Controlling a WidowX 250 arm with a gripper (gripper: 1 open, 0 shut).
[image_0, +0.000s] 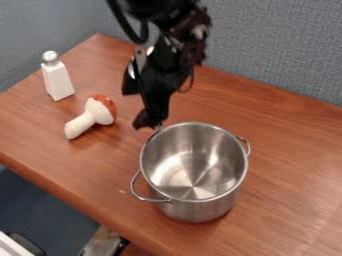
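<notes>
The black gripper (154, 90) hangs open over the table behind the steel pot (194, 175), its lower fingertips above and apart from the pot's rim. The pot stands upright and empty on the wooden table (287, 170), right of centre, a loop handle on each side. A white mushroom-like object (83, 122) with a red cap lies on its side to the left of the gripper.
A white bottle (58, 80) stands upright at the back left of the table. The right part of the table is clear. Grey walls border the back, and the table's front edge runs along the lower left.
</notes>
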